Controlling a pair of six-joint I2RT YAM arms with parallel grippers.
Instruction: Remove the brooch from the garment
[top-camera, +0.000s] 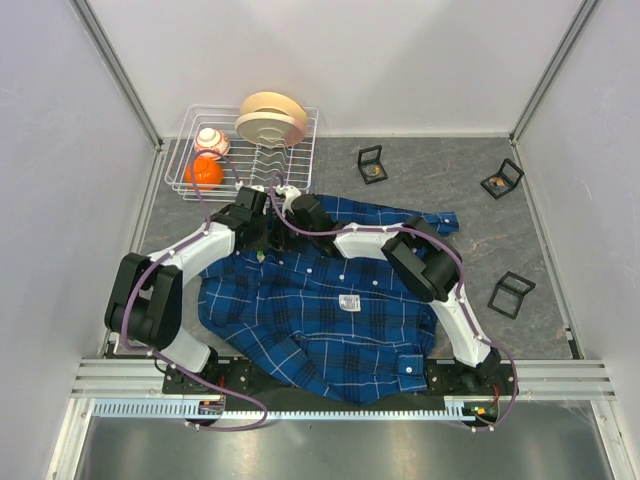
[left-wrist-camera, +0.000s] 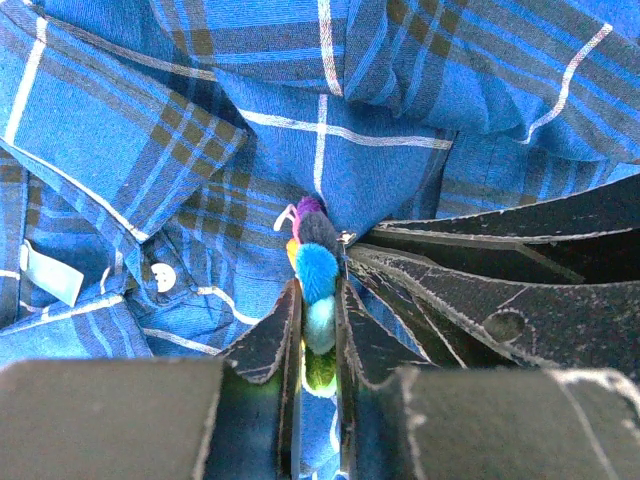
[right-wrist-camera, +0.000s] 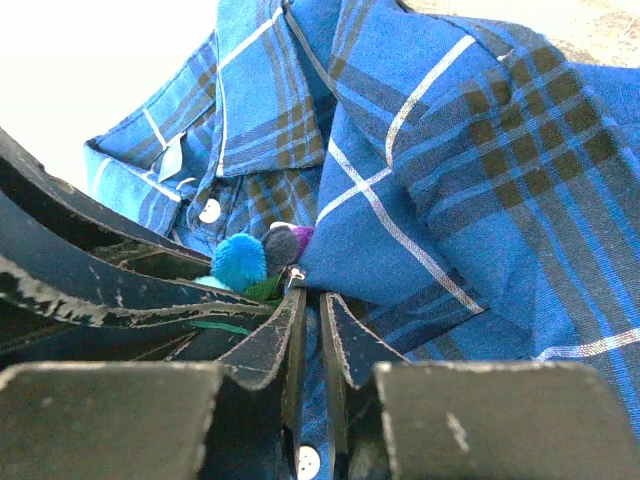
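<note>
The blue plaid garment (top-camera: 330, 330) lies spread on the table. In the left wrist view, a fuzzy multicoloured brooch (left-wrist-camera: 317, 268), purple, grey, blue and green, sits against the cloth near the collar. My left gripper has one finger on each side of it, shut on its body. Close by, my right gripper points at the brooch's edge, its fingertips a narrow gap apart. A small silvery metal part (right-wrist-camera: 295, 275) of the brooch shows beside its left fingertip. Whether that metal lies between the tips is hard to see.
A wire dish rack (top-camera: 245, 165) with plates (top-camera: 272, 118), an orange pot (top-camera: 204, 171) and a cup stands behind the garment. Several small black open boxes (top-camera: 371, 164) lie around the right side. The grey table is clear between them.
</note>
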